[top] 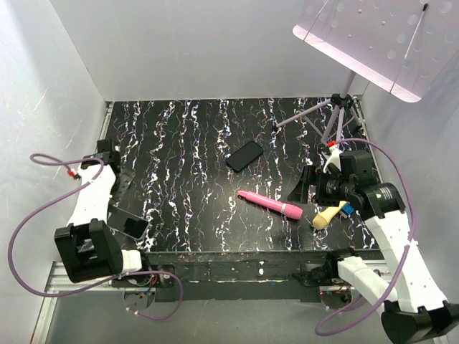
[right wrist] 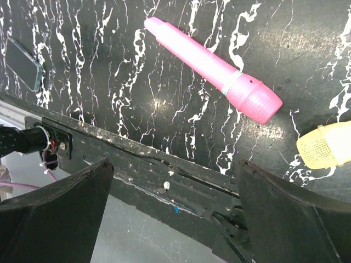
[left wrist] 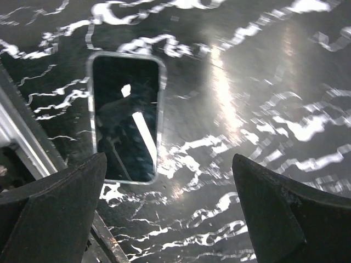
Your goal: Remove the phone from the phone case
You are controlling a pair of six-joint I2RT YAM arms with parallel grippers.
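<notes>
A flat dark phone-like slab with a pale rim [left wrist: 126, 115] lies face up on the marbled table; whether the rim is a case, I cannot tell. In the top view this slab [top: 129, 223] is at the front left, and a second black slab [top: 244, 155], phone or case, lies near the middle. My left gripper is open above the table near the rimmed slab, nothing between its fingers. Open and empty, my right gripper hovers at the right, beyond the pink microphone's head.
The pink microphone [top: 270, 204] lies right of the table's middle, and a yellow microphone [right wrist: 326, 145] is under the right arm. A tripod [top: 336, 118] stands at the back right. The table's left-centre is clear.
</notes>
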